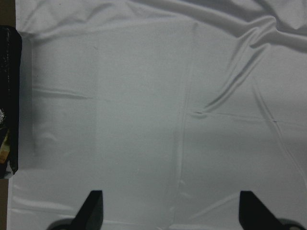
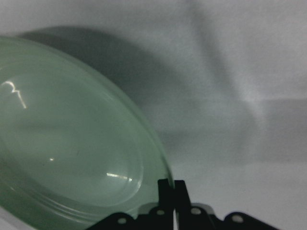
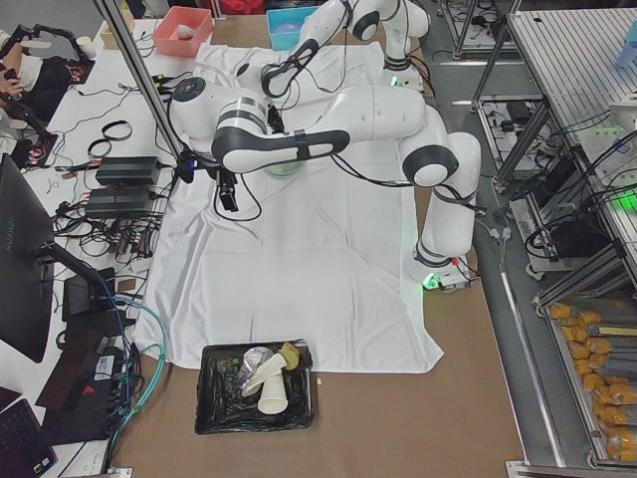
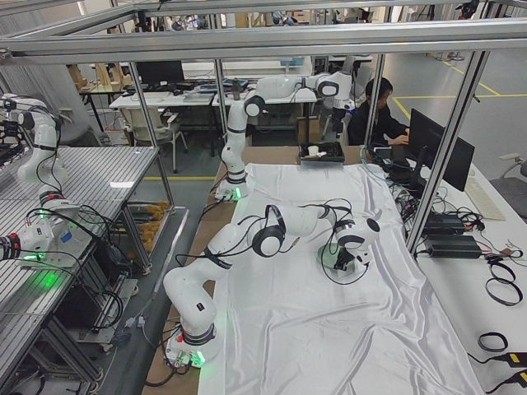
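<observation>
A pale green round dish (image 2: 67,124) rests on the white cloth; in the right wrist view my right gripper has its fingers shut on its rim at the lower right. In the camera right view the dish (image 4: 328,255) is partly behind that arm. My left gripper hangs open over bare cloth (image 1: 144,120), nothing between its fingers. A black-lined tray (image 3: 224,398) with a white cup (image 3: 273,396) and wrappers sits at the cloth's near edge in the camera left view.
A red bin (image 3: 174,40) and blue bin (image 3: 284,35) stand at the far end. Cables, boxes and monitors (image 3: 25,259) crowd the side table. The middle of the cloth is clear.
</observation>
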